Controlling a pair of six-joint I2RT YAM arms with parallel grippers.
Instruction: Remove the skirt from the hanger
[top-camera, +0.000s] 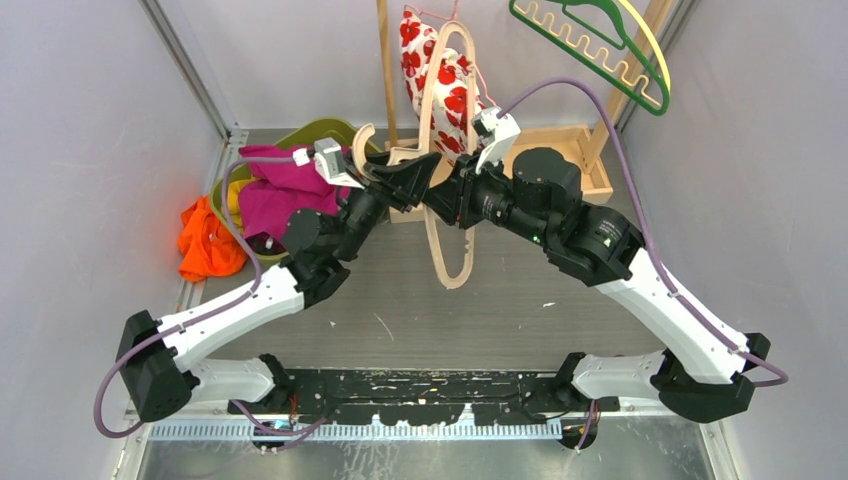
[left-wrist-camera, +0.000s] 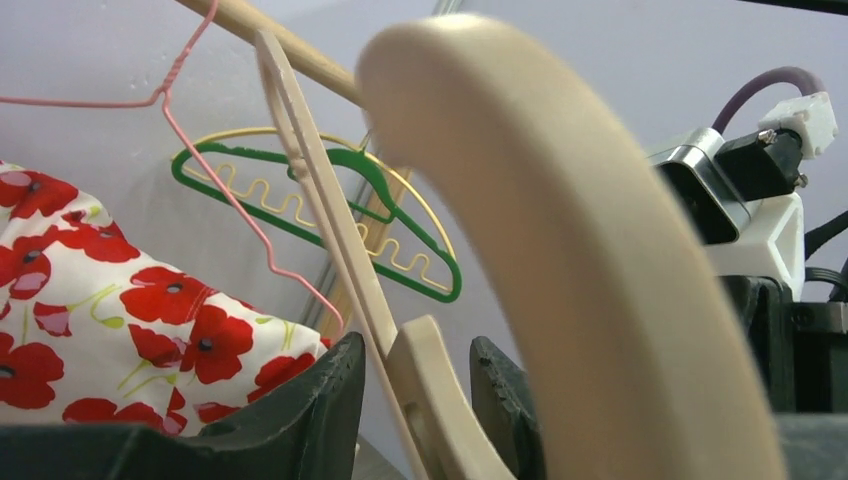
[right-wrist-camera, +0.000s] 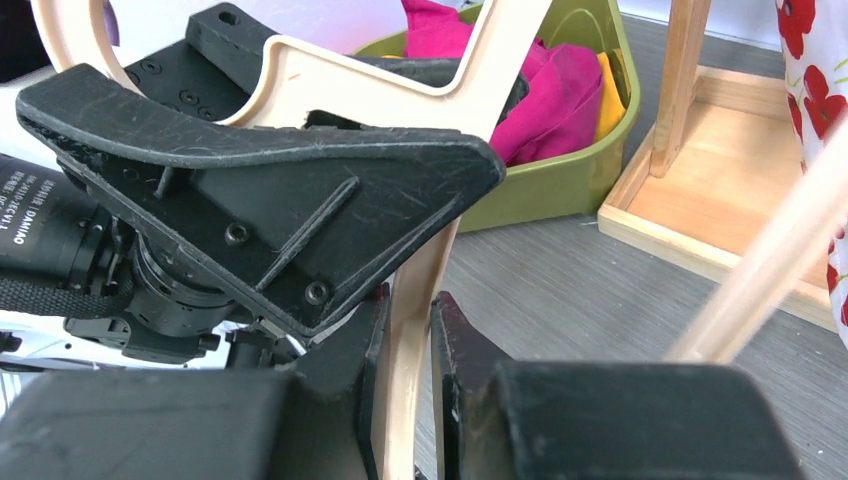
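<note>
A bare beige hanger (top-camera: 452, 268) stands between my two arms, no cloth on it. My left gripper is shut on it near the base of its hook (left-wrist-camera: 560, 200). My right gripper straddles one hanger bar (right-wrist-camera: 402, 400), fingers part open, with a slim gap beside the bar. A white cloth with red flowers (left-wrist-camera: 150, 310), perhaps a skirt, hangs at the back by a pink hanger (left-wrist-camera: 245, 215). Magenta cloth (right-wrist-camera: 548, 100) lies in the olive basket (right-wrist-camera: 545, 195). Which of these is the task's skirt, I cannot tell.
Green and yellow hangers (top-camera: 590, 50) hang at the back right. The wooden rack base (top-camera: 590, 165) stands behind my right arm. Orange cloth (top-camera: 210, 245) lies left of the basket. Grey floor (top-camera: 390, 330) in front is clear.
</note>
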